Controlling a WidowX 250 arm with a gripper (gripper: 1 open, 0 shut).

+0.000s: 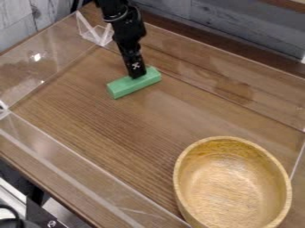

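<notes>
A black robot arm reaches down from the top of the camera view, its gripper (pixel 135 68) low over a green block (pixel 132 85) that lies flat on the wooden table. The gripper is at the block's back edge; whether it touches the block is hard to tell. The gripper is open, though its fingers are small and dark in this view.
A large yellow bowl (pixel 231 183) sits at the front right. The middle and back right of the wooden table are clear. Clear plastic pieces show at the left edge, and the table ends along the top and lower left.
</notes>
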